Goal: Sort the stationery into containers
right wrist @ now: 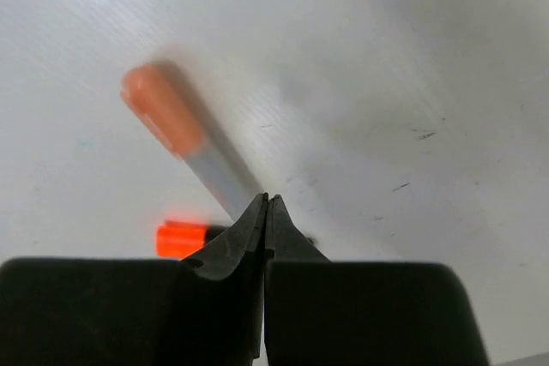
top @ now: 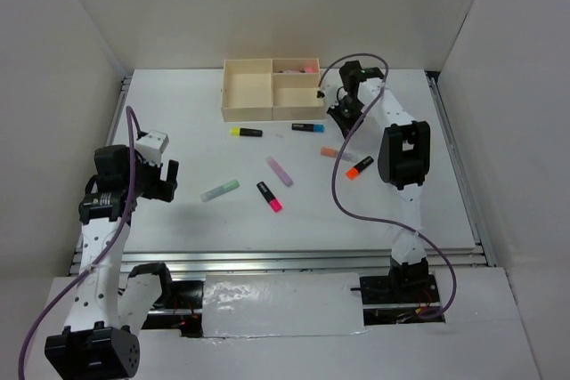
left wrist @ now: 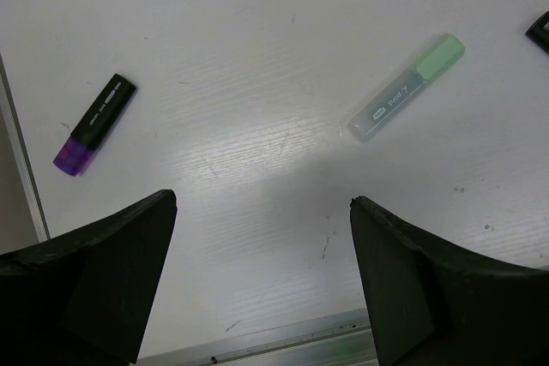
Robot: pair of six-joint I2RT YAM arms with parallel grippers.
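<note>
My right gripper is shut, its tips meeting with nothing between them. Past its tips on the table lies the orange-capped clear highlighter (right wrist: pixel 165 111), outside the fingers; in the top view its cap (top: pixel 329 152) shows left of the cable. A black highlighter with a bright orange cap (right wrist: pixel 178 239) is partly hidden behind the right fingers. My left gripper stands open and empty. Ahead of it lie a green-capped clear highlighter (left wrist: pixel 406 87) and a purple-capped black one (left wrist: pixel 94 124). At the back stands a beige divided box (top: pixel 247 117).
Mid-table are a lilac highlighter (top: pixel 279 171) and a pink-capped black one (top: pixel 269 197). Yellow-ended (top: pixel 246 132) and blue-ended (top: pixel 307 127) black highlighters lie before the box. Its large left compartment is empty; the small back right one holds pinkish items. A purple cable (top: pixel 335 186) loops along the right arm.
</note>
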